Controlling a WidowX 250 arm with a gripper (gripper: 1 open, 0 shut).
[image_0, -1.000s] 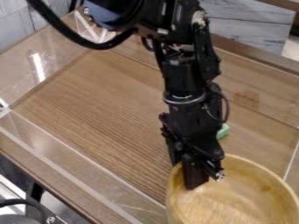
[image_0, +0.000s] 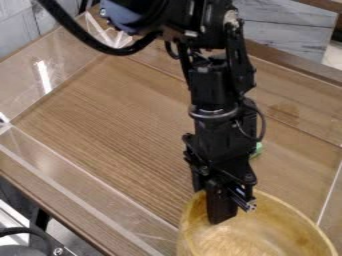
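My black gripper (image_0: 225, 200) reaches down from the top of the view to the upper left rim of a large yellow bowl (image_0: 261, 237) at the bottom right. Its tip sits at the bowl's upper left rim, shut on that rim as far as shows; the fingertips are dark and partly hidden. The bowl is cut off by the bottom edge of the view.
A small green object (image_0: 258, 150) lies behind the arm on the wooden table (image_0: 100, 130). The table's left part is clear. A grey marbled board (image_0: 287, 35) stands at the back right, and cables hang over the near left corner.
The gripper and the bowl have shifted slightly toward the front of the table over the last second.
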